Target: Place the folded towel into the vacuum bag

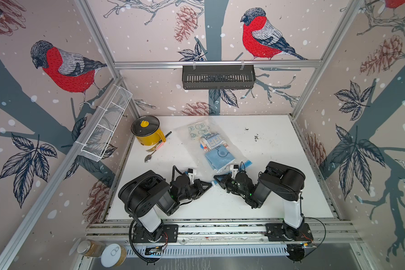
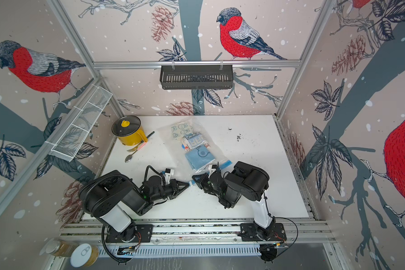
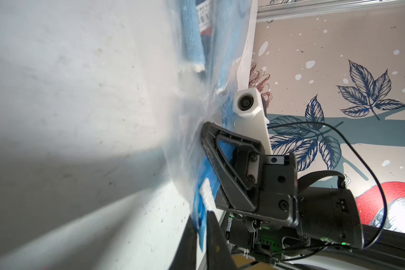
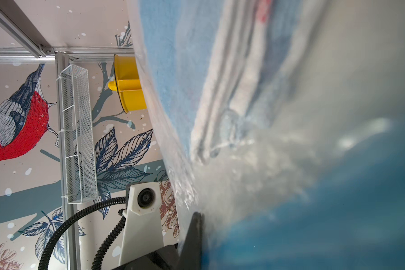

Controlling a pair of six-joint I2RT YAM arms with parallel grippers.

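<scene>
The clear vacuum bag (image 1: 197, 148) lies on the table, its blue closure edge (image 3: 204, 180) toward me. Inside it, the folded blue towel (image 1: 220, 156) rests near that edge, seen through the film. My left gripper is partly open, its fingers on either side of the end of the blue edge. Just beyond it, the right gripper (image 1: 215, 177) is shut at the same edge, with one finger (image 3: 225, 166) lying against the film. Whether the film is pinched there is hidden. Blue plastic fills much of the right wrist view beside its finger (image 4: 192, 245).
Further back in the bag lie a white-and-blue packet (image 1: 210, 140) and a patterned cloth (image 1: 199, 130). A yellow pot (image 1: 149, 135) and a spoon (image 1: 150, 155) stand and lie at left. The table's right side is mostly clear.
</scene>
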